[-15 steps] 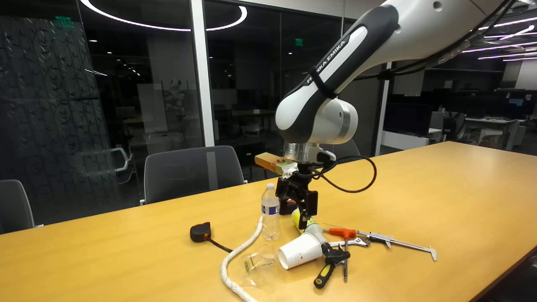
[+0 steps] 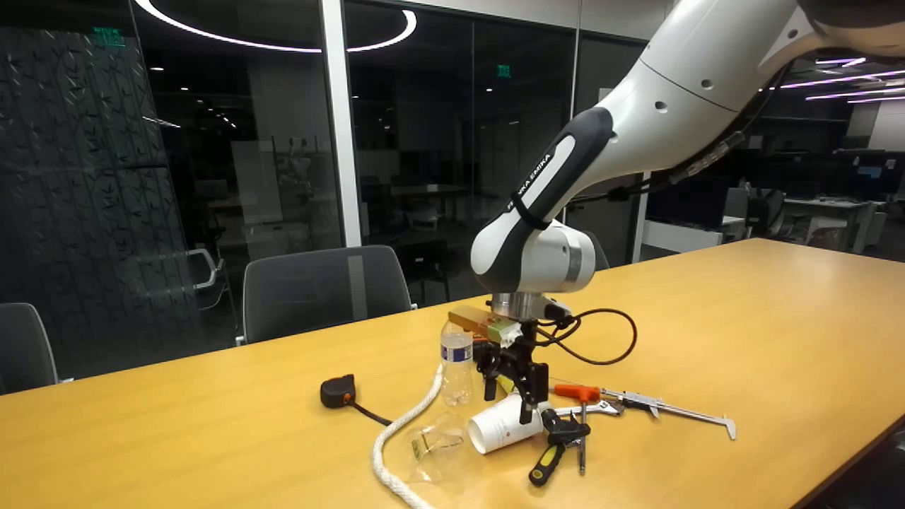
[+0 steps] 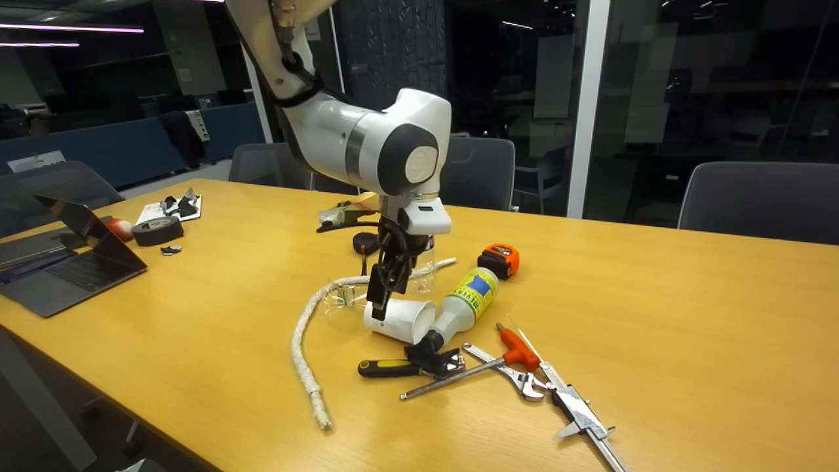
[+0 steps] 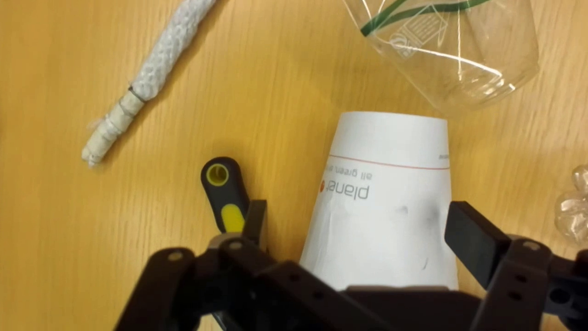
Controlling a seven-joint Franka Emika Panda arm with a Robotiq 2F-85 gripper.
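Note:
A white paper cup [image 4: 386, 220] lies on its side on the table, its base facing the left front in exterior view 1. Over the cup [image 2: 505, 423] my gripper [image 2: 514, 403] points straight down, open. In the wrist view one finger [image 4: 475, 237] stands at the cup's right side, and the other finger [image 4: 257, 226] is left of it with bare table between. Whether the right finger touches the cup I cannot tell. Below, the lower part of the cup is hidden by the gripper's body.
Close by lie a spray bottle [image 3: 469, 303], a black-yellow tool [image 3: 389, 367], an orange-handled hex key [image 3: 519, 351], a wrench [image 3: 528, 385] and a caliper [image 3: 578, 409]. A clear plastic cup [image 4: 457, 55], white rope [image 3: 303, 346] and an upright water bottle [image 2: 456, 365] are also near. The table's right side is clear.
The arm has come down and slightly to the right in exterior view 1, bringing the gripper from above the spray bottle to the cup. The cup and the other objects have not visibly moved.

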